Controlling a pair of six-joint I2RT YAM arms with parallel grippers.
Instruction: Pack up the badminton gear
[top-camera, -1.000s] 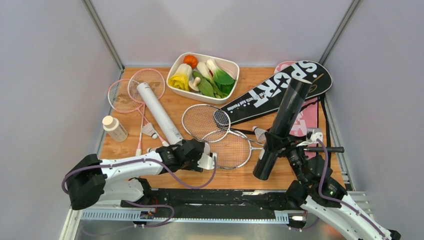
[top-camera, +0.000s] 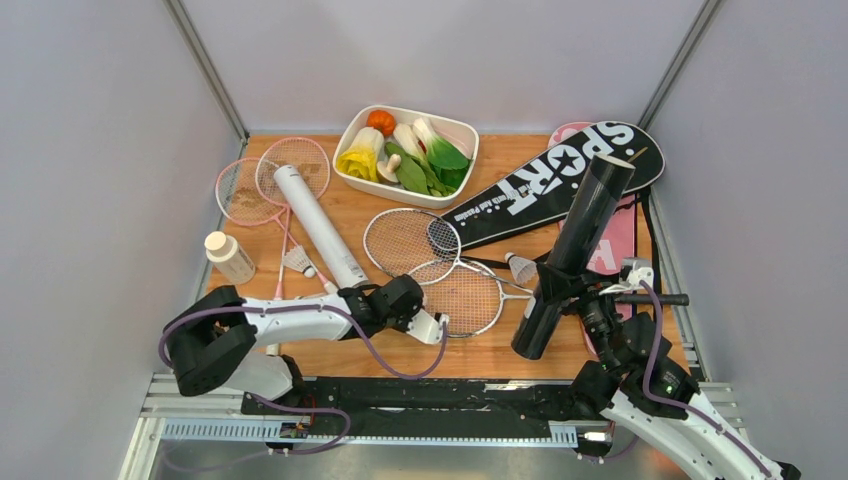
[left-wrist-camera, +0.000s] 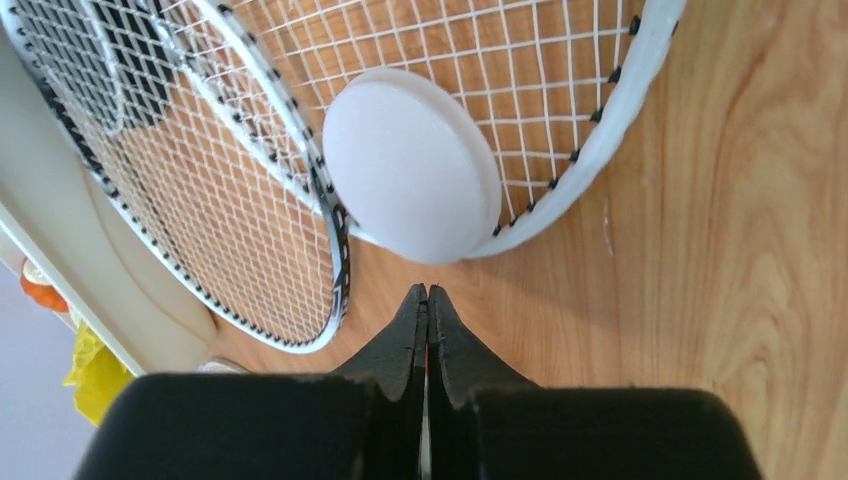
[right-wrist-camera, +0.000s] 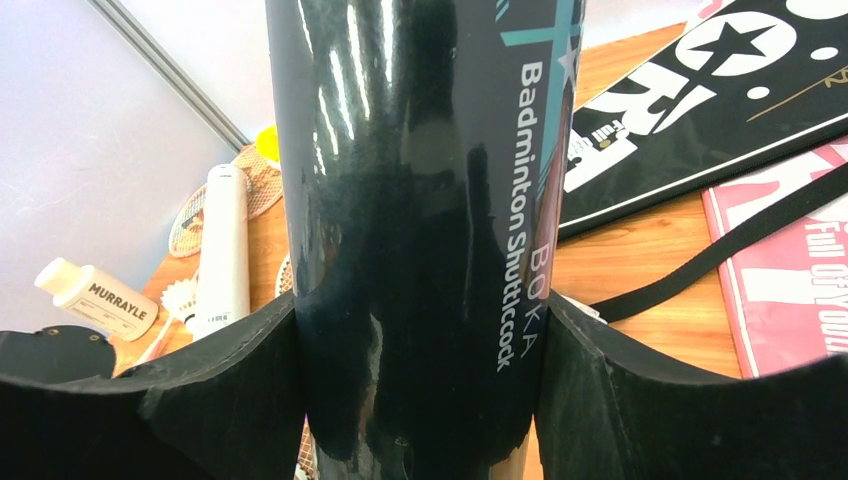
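Observation:
A black BOKA shuttlecock tube (top-camera: 580, 230) is clamped upright-tilted in my right gripper at the right of the table. My left gripper is shut, nothing visible between its tips, low over the table beside white rackets (top-camera: 410, 240), with a white oval object (left-wrist-camera: 410, 165) on their strings in the left wrist view. Pink rackets (top-camera: 245, 190), a white tube (top-camera: 315, 220) and a shuttlecock (top-camera: 298, 260) lie at left. A second shuttlecock (top-camera: 521, 268) lies right of the white rackets. A black racket bag (top-camera: 540, 185) lies over a pink bag (top-camera: 615, 245).
A white bin of vegetables (top-camera: 350, 175) stands at the back centre. A white bottle (top-camera: 229, 257) stands at the left edge. Walls bound the table at the sides and back; a little bare wood shows at the front centre.
My left arm has moved right over the last second. The right gripper, holding the black tube, has shifted very slightly right.

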